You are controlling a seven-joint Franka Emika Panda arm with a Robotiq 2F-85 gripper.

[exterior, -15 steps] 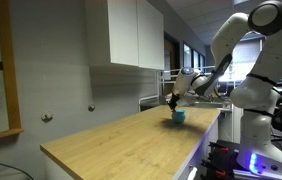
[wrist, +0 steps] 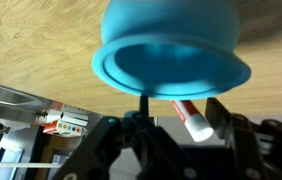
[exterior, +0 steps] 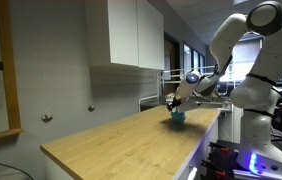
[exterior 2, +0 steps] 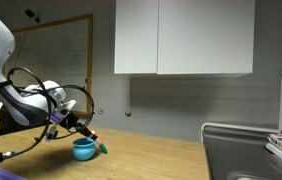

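Observation:
A blue bowl (exterior 2: 84, 151) stands on the wooden table, and its rounded side fills the top of the wrist view (wrist: 171, 55). Beside its rim is a slim item with a red and white part (wrist: 190, 120); in exterior view 2 a green end (exterior 2: 103, 149) shows to the right of the bowl. My gripper is open close to the bowl's rim, its dark fingers (wrist: 143, 108) on either side of the red part. Whether they touch it I cannot tell. In exterior view 1 the bowl (exterior: 178, 117) sits under the gripper (exterior: 169, 107).
The long wooden table (exterior: 116, 139) is mostly bare away from the bowl. White cabinets (exterior 2: 221, 40) hang over its back. A wire rack (exterior: 161, 88) stands at its far end. In the wrist view, clutter (wrist: 66, 125) shows beyond the table edge.
My gripper has come down a little and tilted towards the bowl. The bowl appears to stand where it was.

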